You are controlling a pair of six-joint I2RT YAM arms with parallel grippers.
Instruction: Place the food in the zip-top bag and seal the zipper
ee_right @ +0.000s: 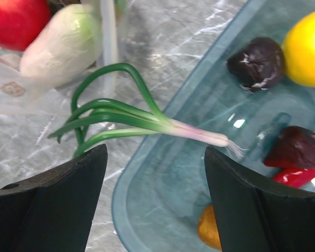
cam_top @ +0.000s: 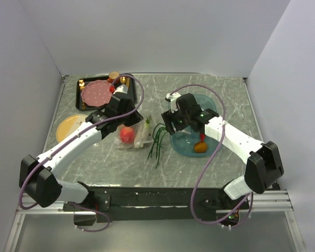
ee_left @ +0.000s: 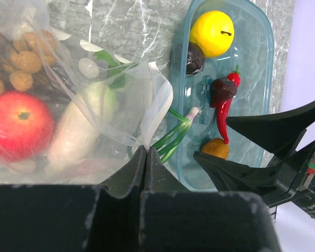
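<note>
The clear zip top bag [ee_left: 121, 113] holds a tomato [ee_left: 22, 122] and a pale, green-topped vegetable [ee_left: 79, 126]. My left gripper is shut at its mouth, the film pinched at the fingertips. A bunch of spring onion [ee_right: 136, 122] rests outside the bag, its white root end over the blue tray's rim [ee_right: 147, 152] and green leaves by the bag mouth. Above the onion, my right gripper is open, with nothing gripped. From the top view, the onion [cam_top: 157, 142] lies between bag and tray, the right gripper [cam_top: 169, 126] just over its upper end.
Inside the blue tray are a yellow fruit [ee_left: 212, 33], dark round pieces [ee_left: 195, 59], a red chili [ee_left: 223, 118] and a brown-orange item [ee_left: 216, 148]. A black tray with a pink plate [cam_top: 96, 93] stands back left, near a round yellow plate. The front table is clear.
</note>
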